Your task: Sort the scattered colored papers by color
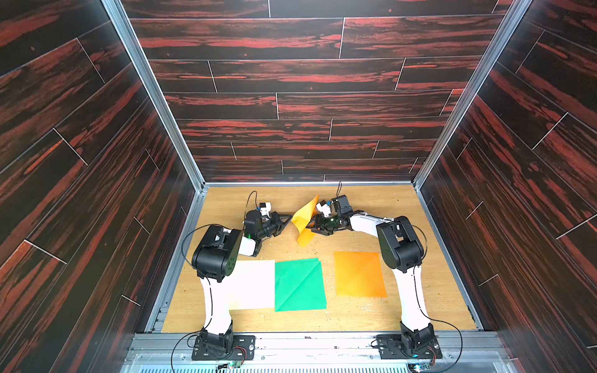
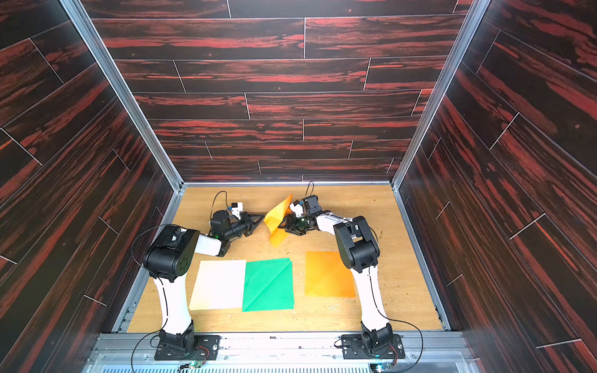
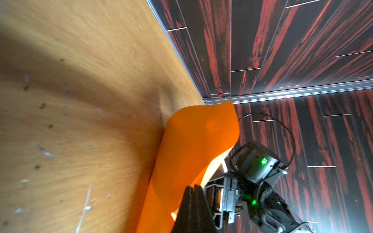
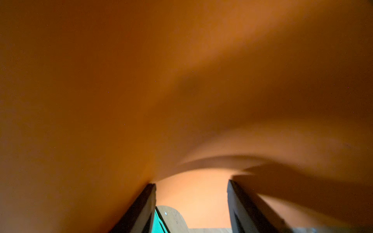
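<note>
A curled orange paper (image 1: pixel 304 214) stands bent up at the back middle. My right gripper is right against it on the right side, fingers apart; the paper fills most of that wrist view, and I cannot tell whether any is pinched. My left gripper (image 1: pixel 287 218) points at the paper from the left; in the left wrist view its dark fingertips (image 3: pixel 190 194) sit close together in front of the orange sheet. Along the front lie a white stack (image 2: pixel 214 283), a green stack (image 2: pixel 267 286) and a flat orange stack (image 2: pixel 328 273).
The wooden table (image 1: pixel 224 202) is otherwise clear along the back corners and the front edge. Dark plank walls and metal rails enclose it on the sides and back. Both arms' bulky elbows hang over the front stacks' outer sides.
</note>
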